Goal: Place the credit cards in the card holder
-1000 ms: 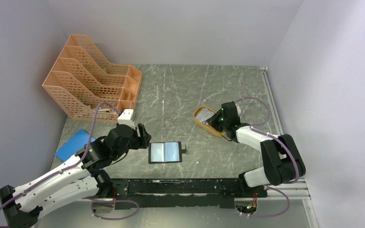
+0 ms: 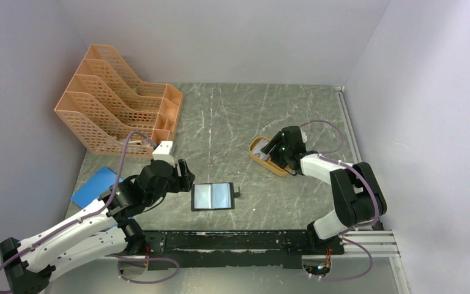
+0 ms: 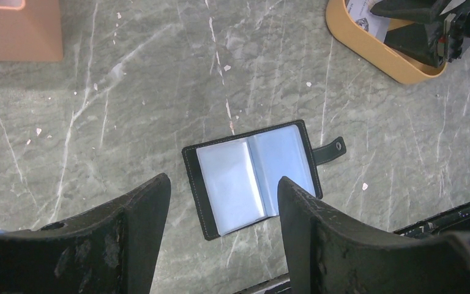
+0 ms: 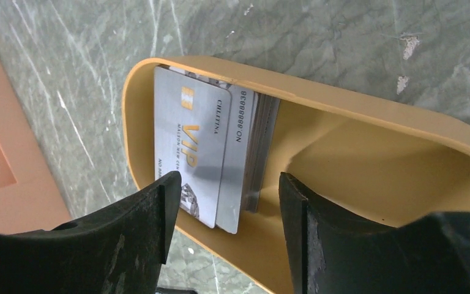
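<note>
Several silver cards [image 4: 191, 144] lie stacked and fanned at one end of a tan oval box [image 4: 355, 107], the top one printed "VIP" in gold. Over this box my right gripper stands open, its fingers apart above the cards' edge and holding nothing. The card holder [image 3: 254, 179] lies opened flat on the table, a dark cover with clear sleeves and a strap [image 3: 330, 150] sticking out on its right. Above the holder, my left gripper is open and empty.
An orange multi-tier rack [image 2: 119, 101] fills the back left. Under the left arm's side lies a blue sheet [image 2: 95, 187]. Bare grey table [image 2: 232, 122] stretches between rack and box.
My right gripper has moved a little left and toward the back, further over the box and its cards. The left arm, the holder and the box have stayed put.
</note>
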